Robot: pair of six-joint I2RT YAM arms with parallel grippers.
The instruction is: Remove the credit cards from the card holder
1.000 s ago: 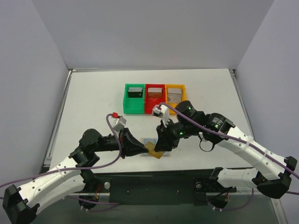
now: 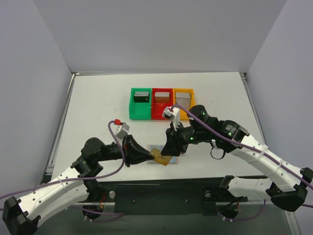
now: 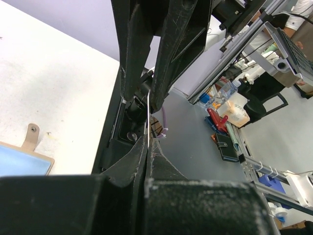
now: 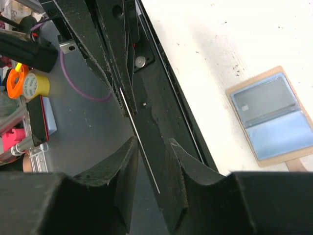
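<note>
A gold-brown card hangs in the air between the two arms. My left gripper is shut on its left part. In the left wrist view the card is edge-on, a thin line rising from the left fingers. My right gripper stands part open, with the far end of the card reaching between its fingers without visible grip. Below lies the open card holder, tan-edged with light blue inside and a clear pocket; its strap shows in the left wrist view.
Behind the arms stand a green bin, a red bin and an orange bin, each with a greyish or dark block near its back. The white table is bare on both sides of them. Its front edge runs close below the grippers.
My right gripper has shifted slightly right and back from the card, uncovering more of it.
</note>
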